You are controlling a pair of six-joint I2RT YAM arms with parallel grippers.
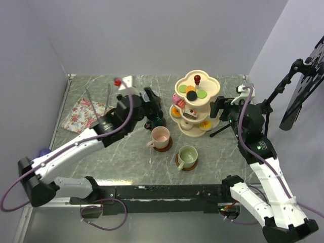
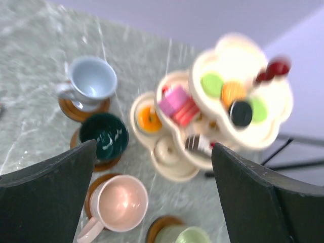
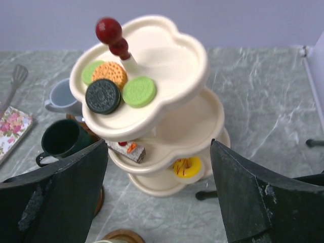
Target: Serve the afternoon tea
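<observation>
A three-tier cream stand (image 1: 195,129) holds macarons, biscuits, pink pieces and cake at the back right; its top plate (image 3: 167,55) fills much of the right wrist view. A pink cup (image 1: 161,137) and green cup (image 1: 188,156) stand on coasters in front. A dark green mug (image 2: 104,136) and blue-grey cup (image 2: 93,78) are left of the stand, partly hidden in the top view. My left gripper (image 1: 148,101) hangs open and empty over the cups. My right gripper (image 1: 218,105) is open and empty at the stand's right side.
A floral tray (image 1: 80,115) with metal utensils lies at the left. A black metal stand (image 1: 276,93) rises on the right. Bare worktop (image 1: 116,162) shows at the front left.
</observation>
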